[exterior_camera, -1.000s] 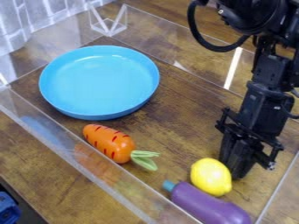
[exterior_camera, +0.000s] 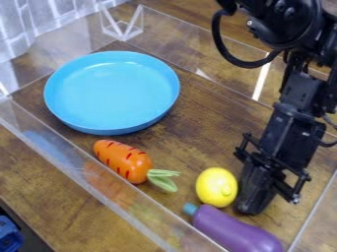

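Observation:
My black gripper is low at the right of the camera view, shut, its tips down on the wooden board just right of a yellow lemon. The lemon seems to lie beside the fingertips, not between them. An orange toy carrot with green leaves lies to the left, and a purple eggplant lies below the lemon at the front.
A blue plate sits at the upper left. A clear plastic wall runs along the left side. The middle of the board is bare.
The lemon has shifted up and to the left, away from the eggplant. My gripper has moved slightly left and down.

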